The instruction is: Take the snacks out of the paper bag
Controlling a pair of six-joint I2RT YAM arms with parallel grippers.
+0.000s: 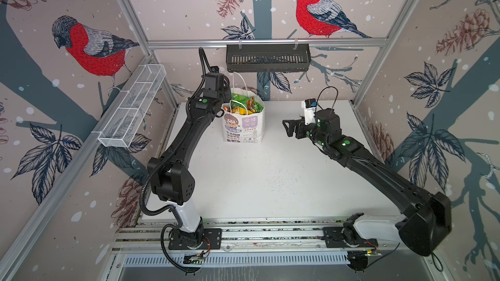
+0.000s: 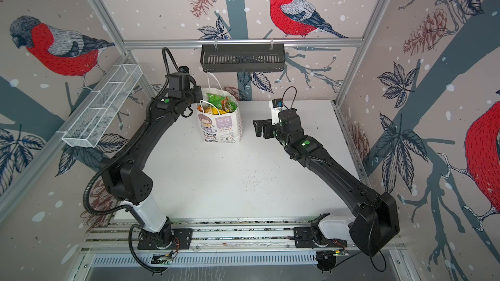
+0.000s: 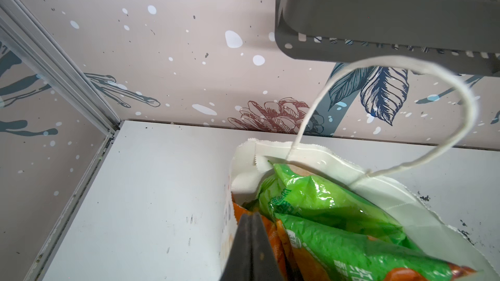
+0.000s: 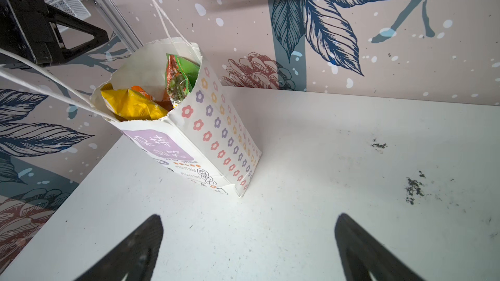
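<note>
A white paper bag (image 1: 242, 130) with looped handles stands at the back middle of the table, filled with snack packs: green packs (image 3: 333, 203) on top, a yellow pack (image 4: 132, 105) and orange ones. My left gripper is shut over the bag's left rim, nothing visible between its fingers; in the right wrist view it hangs above that side. My right gripper is open and empty, pointing toward the bag from its right with a gap of bare table between.
A dark basket (image 1: 268, 59) hangs on the back rail above the bag, and a white wire rack (image 1: 130, 109) on the left wall. The front and right of the table (image 2: 234, 177) are clear.
</note>
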